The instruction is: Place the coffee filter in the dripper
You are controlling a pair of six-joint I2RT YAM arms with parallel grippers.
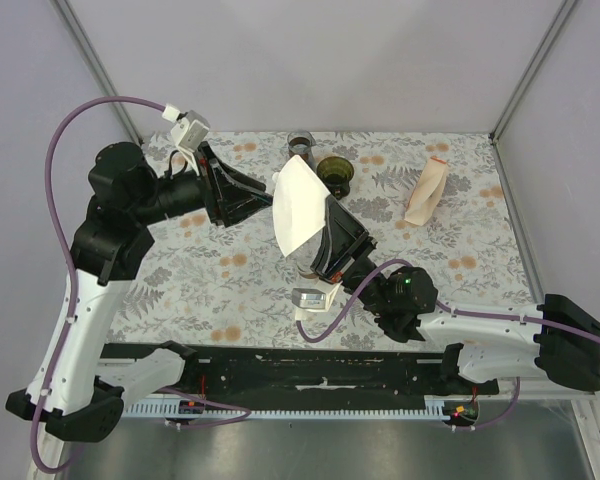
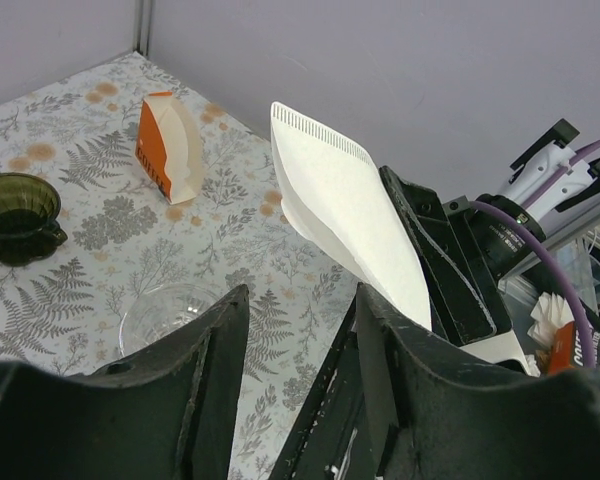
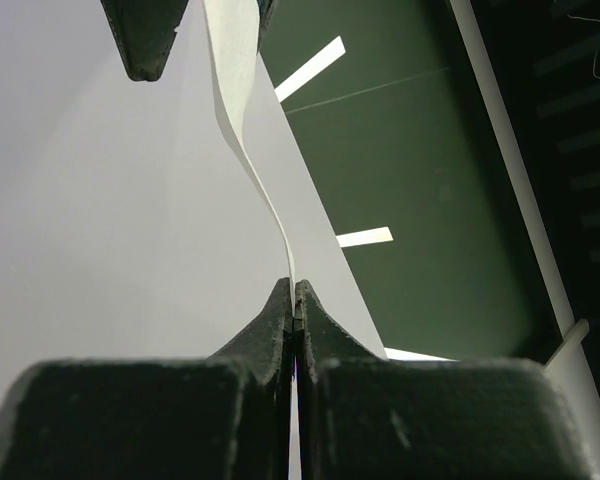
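Note:
A white paper filter [image 1: 298, 205] is held upright by my right gripper [image 1: 332, 240], which is shut on it; its thin edge runs down between the fingertips in the right wrist view. My left gripper [image 1: 240, 200] hangs just left of the filter, fingers parted with nothing between them; in the left wrist view the filter [image 2: 345, 205] lies beyond them to the upper right. The dark green dripper [image 1: 336, 176] stands behind, at the back of the table, also seen at left in the left wrist view [image 2: 18, 215].
A glass carafe [image 1: 300, 145] stands left of the dripper. An opened filter pack [image 1: 426, 190] lies to the right. A clear object [image 2: 170, 318] sits below the filter, largely hidden from above. The patterned table is clear at left and far right.

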